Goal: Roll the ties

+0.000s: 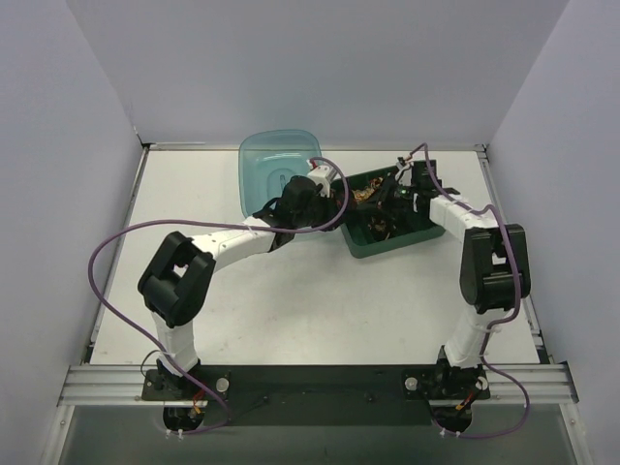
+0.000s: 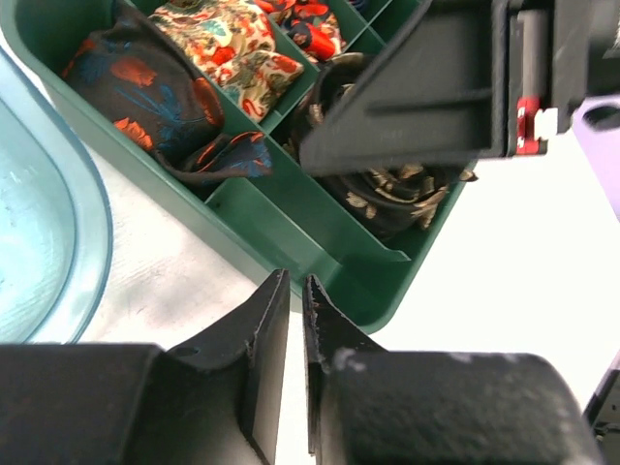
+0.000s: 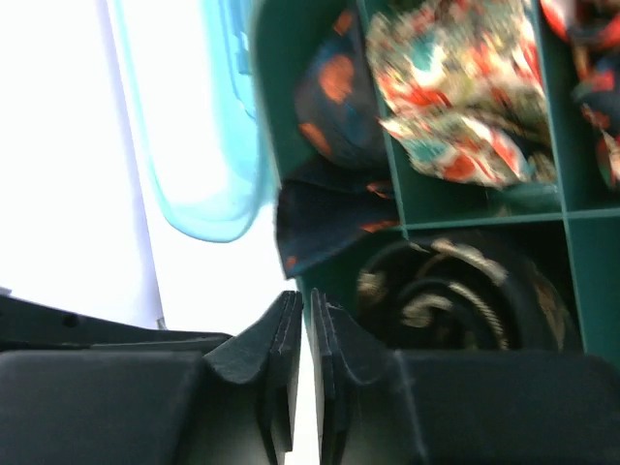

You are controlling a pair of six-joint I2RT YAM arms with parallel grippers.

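In the left wrist view, a dark tie with orange flowers (image 2: pixel 145 87) lies bunched in one compartment of the green box (image 2: pixel 174 208), its end folded loosely near the divider. Beside it sit a cream-and-red floral tie (image 2: pixel 228 44) and a red-and-navy tie (image 2: pixel 312 31). A coiled dark tie with tan markings (image 2: pixel 383 208) fills another compartment, partly covered by the dark finger (image 2: pixel 407 126) of my right gripper. My left gripper is slightly open by the near wall, with nothing between its tips. My right gripper, also slightly open and empty, hovers by the coil.
A clear blue tray (image 1: pixel 281 170) stands directly left of the box. White table surface (image 1: pixel 320 300) is free in front. Both gripper heads crowd together over the box, and purple cables run along the arms.
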